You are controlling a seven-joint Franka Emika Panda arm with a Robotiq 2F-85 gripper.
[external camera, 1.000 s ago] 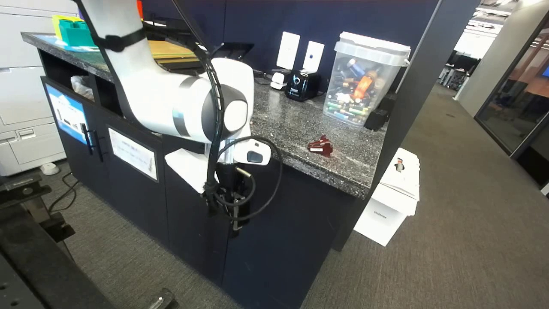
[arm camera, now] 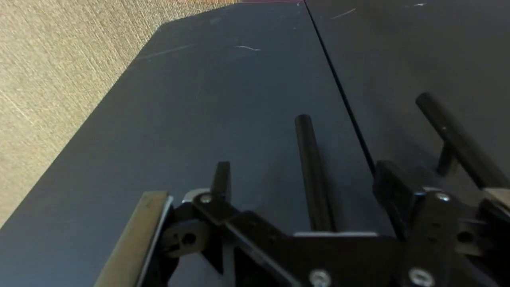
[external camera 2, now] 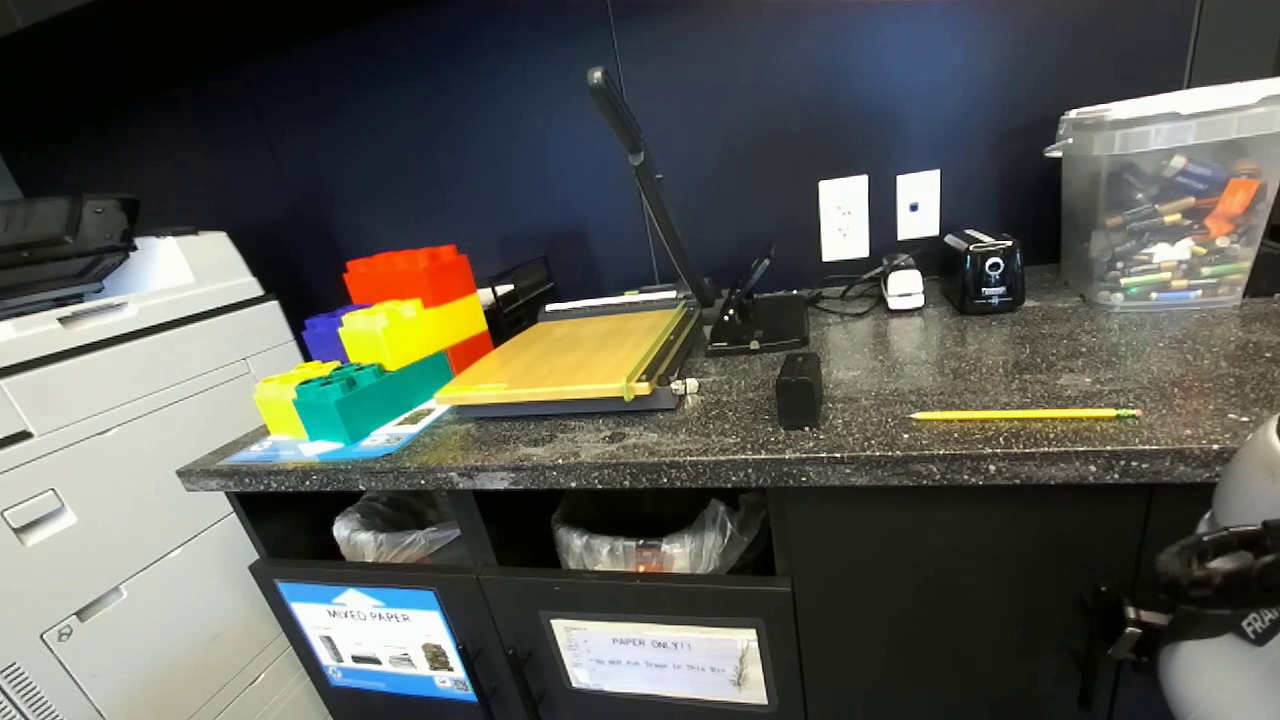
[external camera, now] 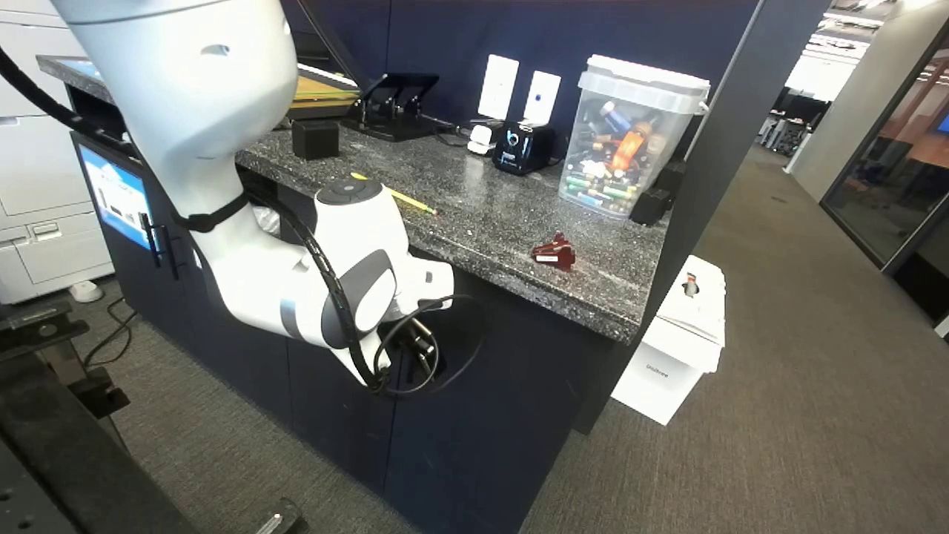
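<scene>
My gripper stands open in the wrist view, its two fingers wide apart and facing the dark cabinet front (arm camera: 215,95). One black bar handle (arm camera: 311,167) shows in the gap between the fingers, unheld; how deep it sits between them I cannot tell. A second handle (arm camera: 461,138) is on the neighbouring door, past the right finger (arm camera: 392,189), with a narrow seam between the doors. In exterior view 1 the gripper (external camera: 422,347) is below the counter edge, close to the cabinet and partly hidden by its cable.
Above, the speckled counter (external camera: 498,227) carries a yellow pencil (external camera 2: 1026,414), a dark red object (external camera: 555,253), a black block (external camera 2: 799,390) and a clear bin of batteries. A white box (external camera: 672,343) stands on the floor at the right. Carpet in front is open.
The arm has lowered and its wrist has tilted, turning the gripper from pointing down to facing the cabinet doors. The pencil on the counter has come into sight in exterior view 1.
</scene>
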